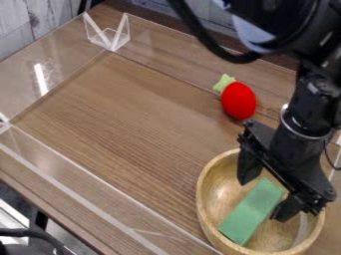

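Observation:
My black gripper is open over a round tan bowl at the lower right, its fingers reaching down inside the rim. A green elongated block lies in the bowl beneath the gripper, partly covered by it at the upper end; whether the fingers touch it I cannot tell.
A red object with a small light-green piece behind it sits above the bowl. A clear plastic piece stands at the back left. The middle and left of the wooden table are free.

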